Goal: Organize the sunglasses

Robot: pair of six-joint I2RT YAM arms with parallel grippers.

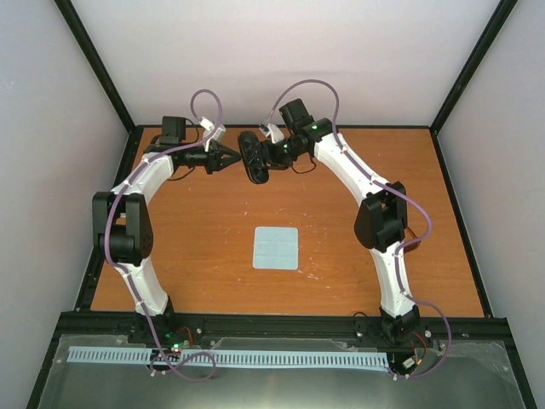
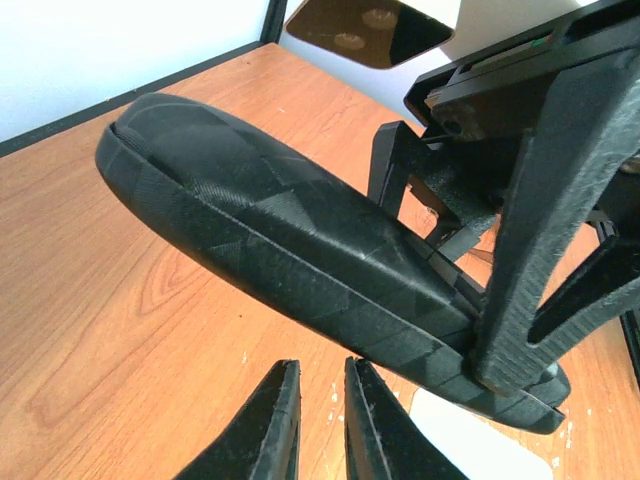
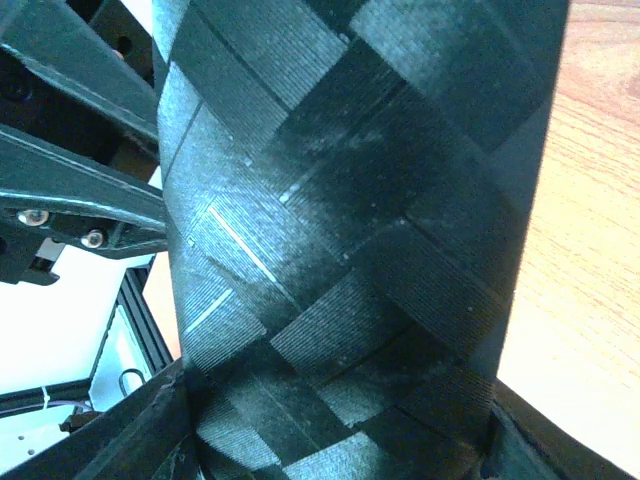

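Note:
A black woven sunglasses case (image 1: 254, 158) hangs above the back middle of the table, with my right gripper (image 1: 267, 156) shut on it; in the right wrist view its weave (image 3: 350, 220) fills most of the picture. My left gripper (image 1: 228, 156) faces the case from just to its left. In the left wrist view the case (image 2: 280, 240) crosses above the fingertips of my left gripper, which stand part open with nothing between them.
A light grey square (image 1: 275, 248) lies at the middle of the wooden table (image 1: 196, 256). A brown object (image 1: 411, 243) is partly hidden behind the right arm. The front middle is clear.

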